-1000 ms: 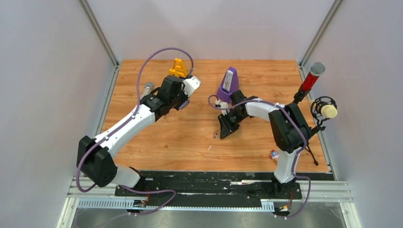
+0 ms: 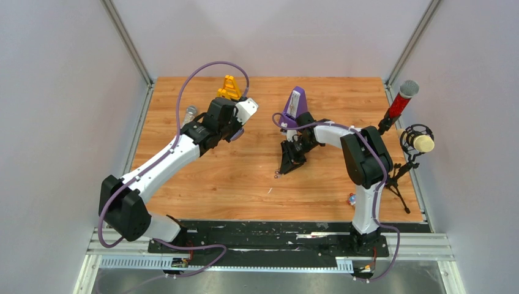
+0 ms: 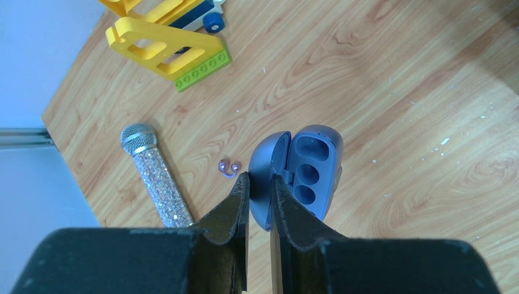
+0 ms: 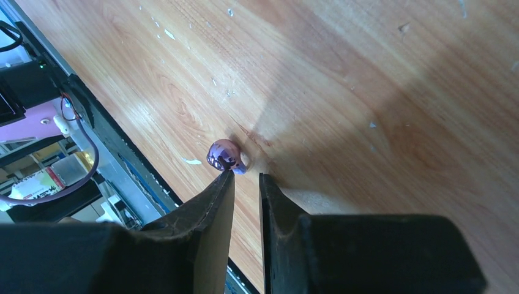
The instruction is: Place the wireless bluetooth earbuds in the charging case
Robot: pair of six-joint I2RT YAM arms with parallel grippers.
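In the left wrist view, my left gripper is shut on the lid side of the blue charging case [image 3: 315, 171]. The case hangs opened, its round sockets empty and facing the camera. From above, only a bit of the case [image 2: 237, 133] shows under the gripper. One purple clip-shaped earbud [image 3: 229, 167] lies on the wood beyond the case. Another shiny purple earbud [image 4: 225, 155] rests on the table at the left fingertip of my right gripper, whose fingers stand apart with a narrow empty gap. From above, this earbud [image 2: 277, 174] lies just left of the right fingertips.
A glittery microphone [image 3: 158, 174] and a yellow toy [image 3: 168, 49] occupy the left back. Behind the right gripper stands a purple metronome-like object [image 2: 295, 104]. A red microphone [image 2: 404, 101] and small stand [image 2: 419, 142] are at the right edge. The front middle of the table is mostly bare.
My right gripper has shifted slightly left and toward the back, staying low beside the earbud. The left arm and the case have not moved.
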